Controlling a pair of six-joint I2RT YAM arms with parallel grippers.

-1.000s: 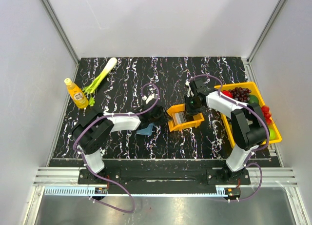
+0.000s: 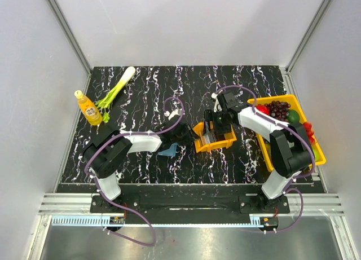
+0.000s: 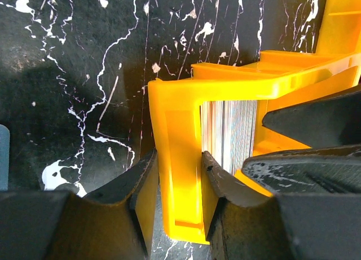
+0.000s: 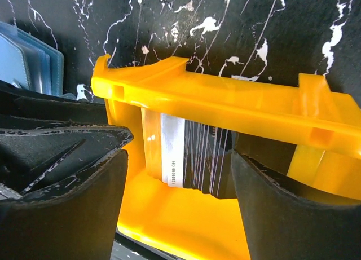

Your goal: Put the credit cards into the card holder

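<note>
A yellow box (image 2: 215, 146) stands mid-table, its end wall (image 3: 181, 130) pinched between the fingers of my left gripper. Inside it, upright and packed against that end, is a row of cards (image 4: 194, 153), among them a white-edged one (image 4: 172, 147) and several dark ones. My right gripper is open over the row, its fingers apart on either side of the cards and holding nothing. The blue card holder (image 2: 168, 151) lies on the table left of the box, partly covered by the left arm; its edge (image 4: 39, 57) shows in the right wrist view.
At the right, a larger yellow basket (image 2: 264, 158) holds toy fruit and vegetables. A mustard bottle (image 2: 88, 108) and a leek (image 2: 119, 88) lie at the back left. My grippers are very close together at the box. The table's back middle is clear.
My right gripper has moved left from the box's right part to over the cards, and its fingers now stand spread. The left arm and the box have stayed put.
</note>
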